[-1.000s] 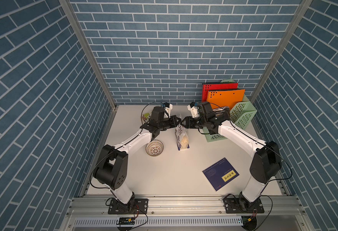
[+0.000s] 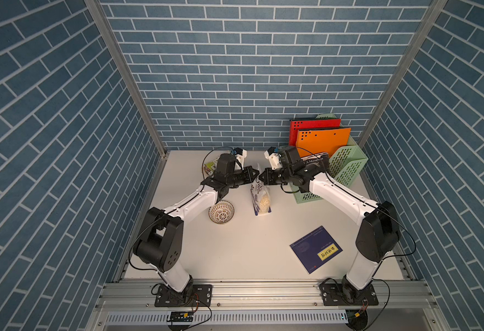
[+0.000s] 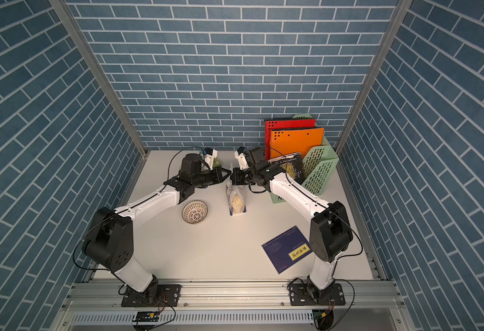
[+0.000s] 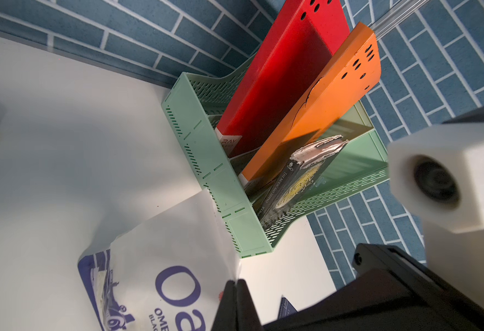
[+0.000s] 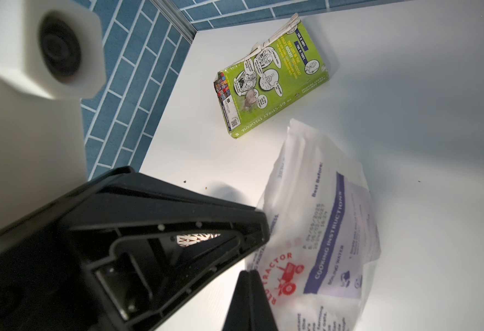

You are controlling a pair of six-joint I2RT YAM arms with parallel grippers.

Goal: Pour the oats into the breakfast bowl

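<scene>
A clear-fronted bag of oats [image 2: 261, 198] stands mid-table, its white printed plastic filling the lower part of both wrist views. A patterned breakfast bowl [image 2: 221, 212] sits to its front left. My left gripper [image 2: 253, 174] and my right gripper [image 2: 264, 177] face each other at the bag's top. Both are shut, fingertips at the plastic; whether any film lies pinched between them is hard to tell.
A green rack [image 2: 347, 168] with red and orange files and a book stands back right. A dark blue book [image 2: 310, 245] lies front right. A green book [image 5: 269, 77] lies behind the bag. The front centre is clear.
My right gripper and forearm have shifted very slightly left; the left arm, bag and bowl look unchanged.
</scene>
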